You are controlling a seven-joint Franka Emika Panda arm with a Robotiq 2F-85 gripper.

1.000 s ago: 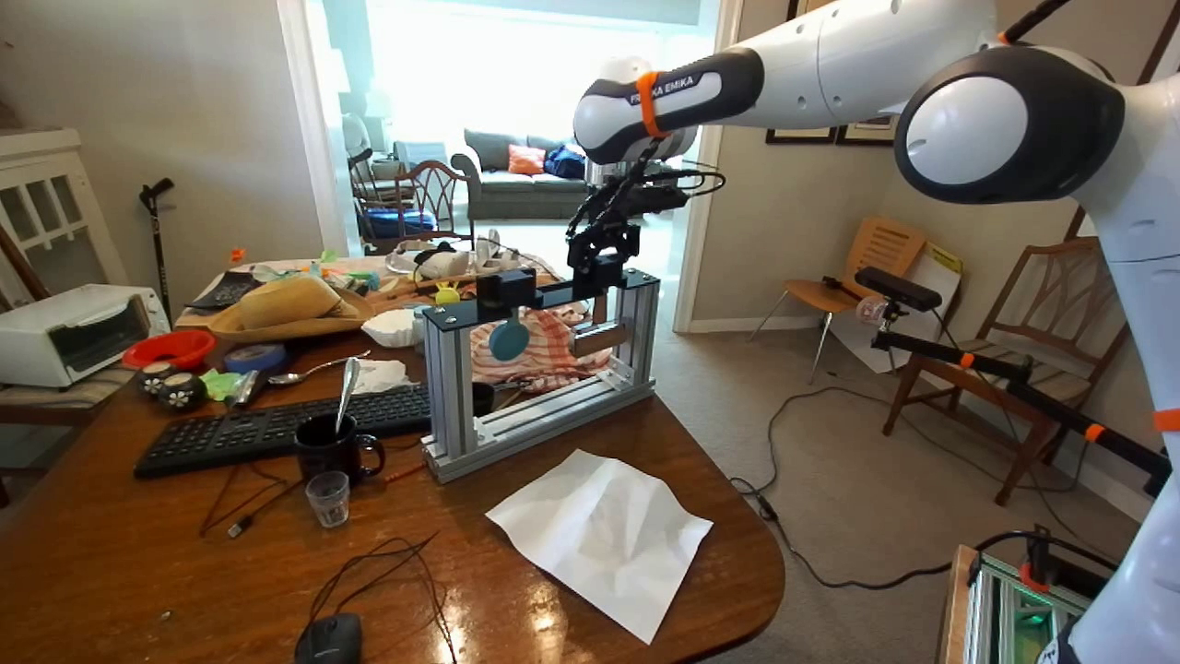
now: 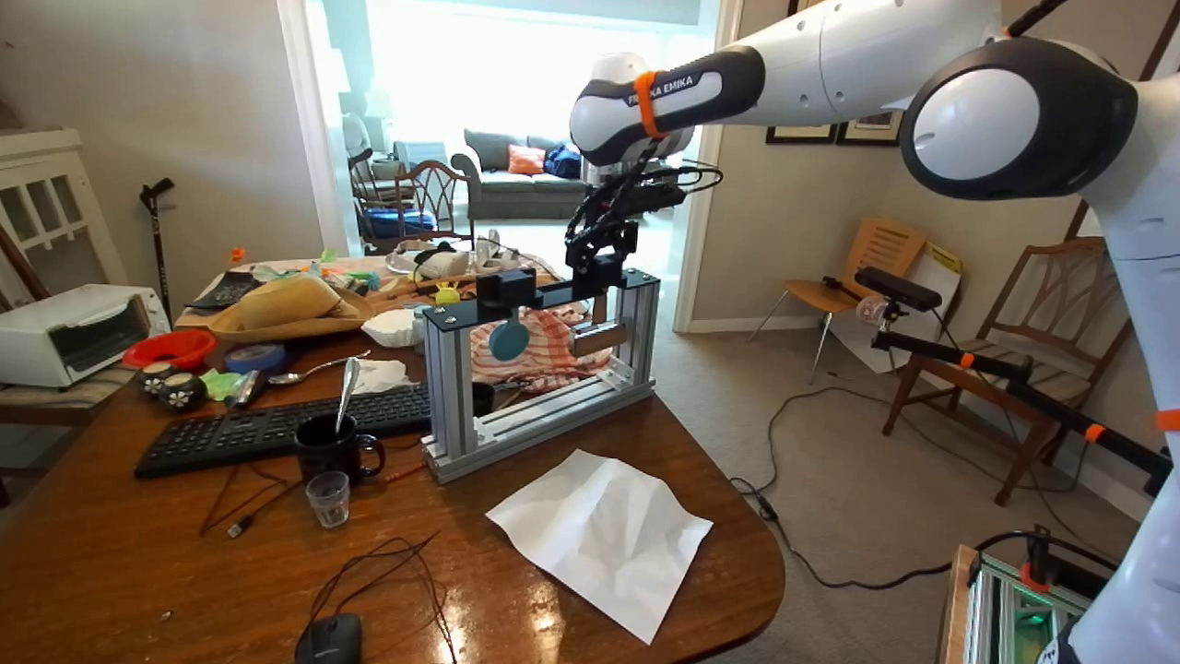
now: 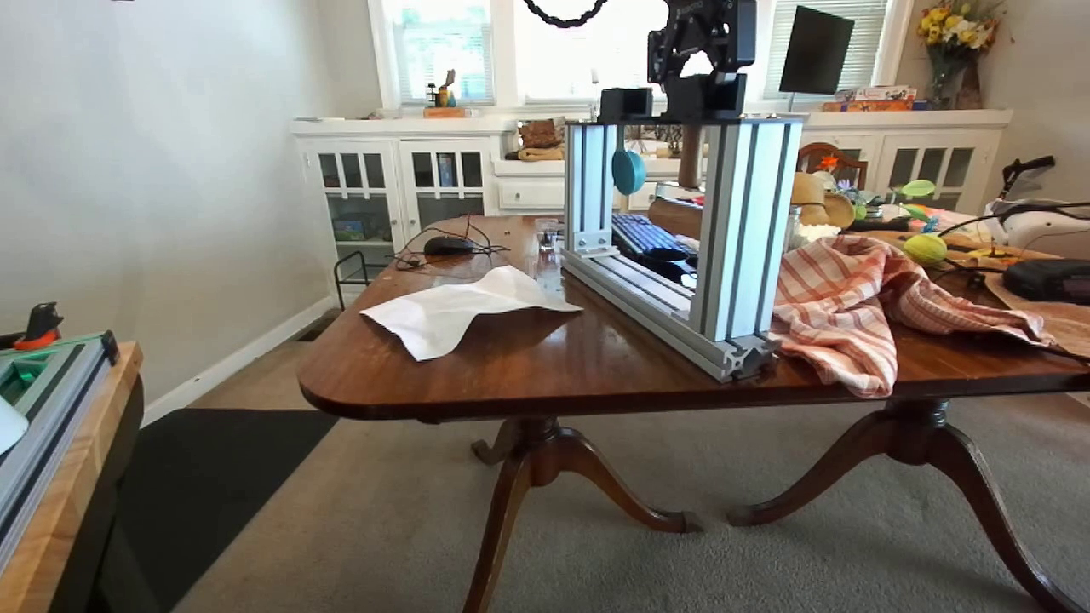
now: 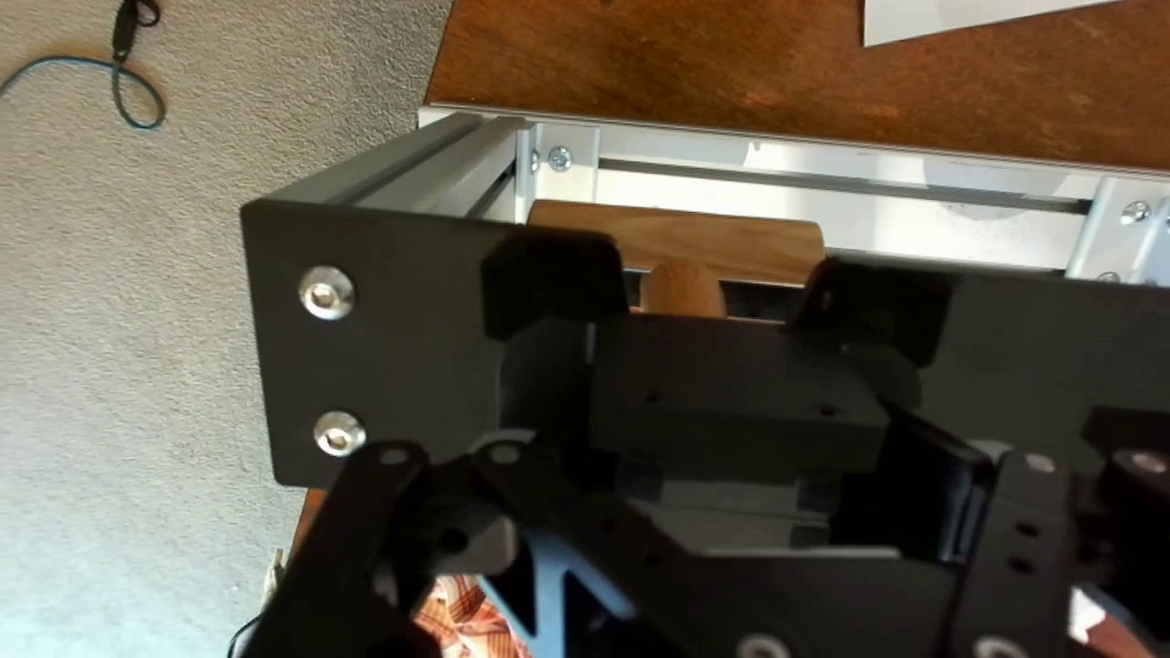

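A metal frame (image 2: 450,387) stands on the table, topped by a black plate (image 4: 378,351). Beneath that plate hang a wooden mallet-shaped piece (image 4: 757,243) and a blue disc (image 2: 508,339). Two black blocks sit on top; the one above the disc (image 2: 505,290) is free of the gripper. My gripper (image 2: 600,261) is down at the other black block (image 4: 740,378), above the wooden piece. In the wrist view its dark fingers (image 4: 554,280) stand apart on either side of this block. Whether they touch it is too dark to tell.
White paper (image 2: 603,531) lies before the frame. A black mug (image 2: 332,448) holding a spoon, a small clear glass (image 2: 328,498) and a keyboard (image 2: 277,430) are to the left in exterior view 1. A checked cloth (image 3: 833,306) lies against the frame's far side.
The arm and gripper have risen very slightly in exterior view 1. The frame and hanging pieces look unmoved.
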